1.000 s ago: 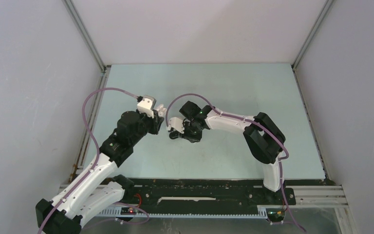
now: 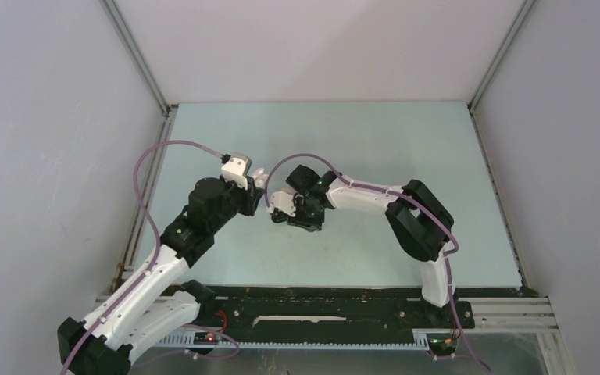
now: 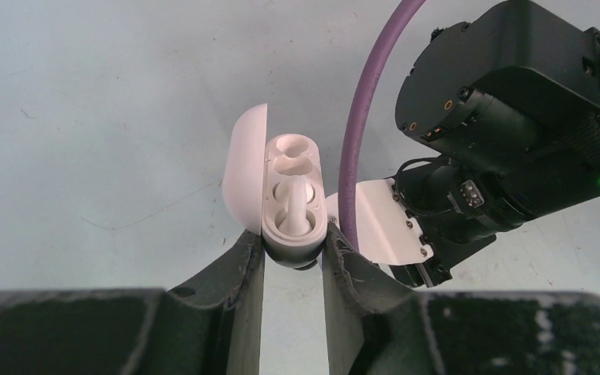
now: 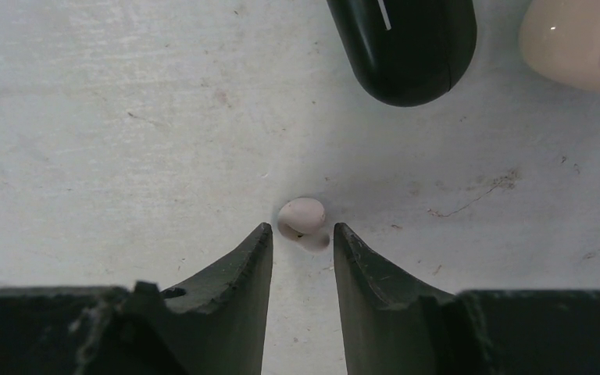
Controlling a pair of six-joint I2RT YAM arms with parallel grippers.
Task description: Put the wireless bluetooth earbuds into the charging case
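Observation:
The white charging case (image 3: 281,244) is held in my left gripper, which is shut on it. Its lid (image 3: 242,164) is open, and a white piece sits in the lower slot; the upper slot looks empty. A small white earbud (image 4: 301,215) lies on the table under my right gripper, whose open fingertips stand just before it or at its near end. In the top view the left gripper (image 2: 254,195) holds the case left of the right arm's wrist.
In the right wrist view a black object (image 4: 402,55) and a pale rounded object (image 4: 570,43) are at the upper right. The table (image 2: 320,129) is clear behind both arms, and in front of them.
The right arm has shifted very slightly toward the front and left of the top view. The left arm with the case looks unchanged.

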